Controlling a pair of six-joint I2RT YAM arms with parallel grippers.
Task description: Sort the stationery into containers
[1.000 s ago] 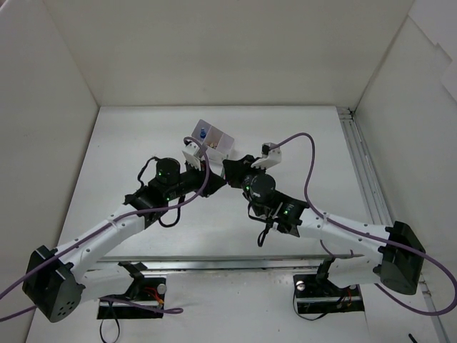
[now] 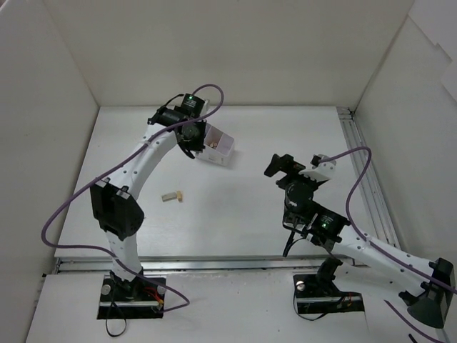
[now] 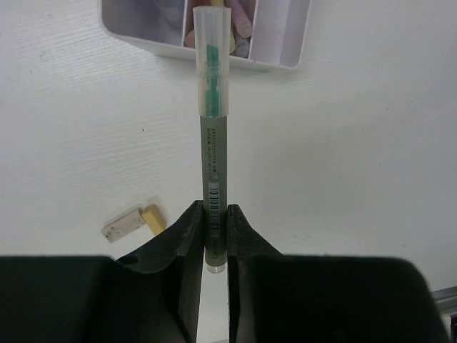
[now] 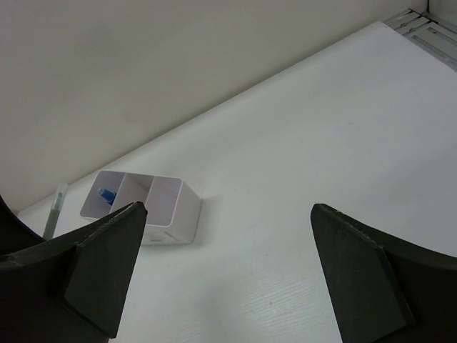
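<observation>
My left gripper is shut on a pen (image 3: 214,143) with a clear cap, greyish barrel and green inside, held beside the white compartment box (image 2: 221,150), at its front left. In the left wrist view the box's compartments (image 3: 278,32) hold pink, yellow and other items; in the right wrist view a blue item (image 4: 107,195) shows inside. On the table lie a grey-white eraser (image 3: 123,225) and a small tan block (image 3: 153,219). My right gripper (image 2: 282,164) stands open to the right, apart from the box, with nothing between its fingers.
The white table (image 2: 300,128) is clear on the right and at the front centre. Walls stand at the back and sides, and a metal rail (image 2: 364,179) runs along the right edge.
My left gripper has moved back and up from the centre to beside the box, carrying the pen. My right gripper has drawn away to the right from their meeting point.
</observation>
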